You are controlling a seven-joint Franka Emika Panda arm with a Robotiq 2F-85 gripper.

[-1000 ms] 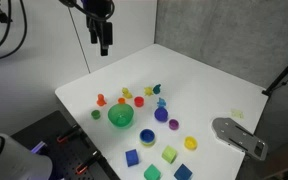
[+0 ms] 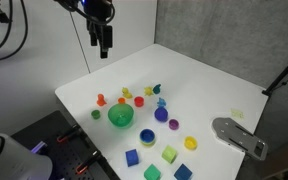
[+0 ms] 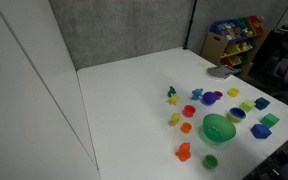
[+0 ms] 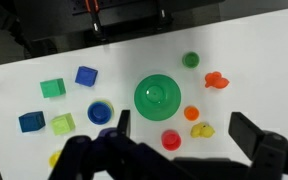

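Observation:
High above the back left of the white table hangs my gripper (image 2: 104, 50), well clear of everything on it. In the wrist view its two dark fingers (image 4: 112, 152) stand wide apart, so it is open and holds nothing. Below it sits a green bowl (image 4: 158, 97), which looks empty. Around the bowl lie a blue cup (image 4: 99, 112), a green round piece (image 4: 191, 60), an orange figure (image 4: 216, 80), an orange disc (image 4: 191, 112), a red round piece (image 4: 171, 140) and a yellow figure (image 4: 203, 130). The gripper does not show in exterior view 2.
Blue block (image 2: 132, 157), green block (image 2: 169, 154) and several other blocks lie near the front. A purple round piece (image 2: 161, 115) and blue figure (image 2: 161, 102) sit mid-table. A grey metal tray (image 2: 239, 137) lies at the right. The table's back is otherwise clear.

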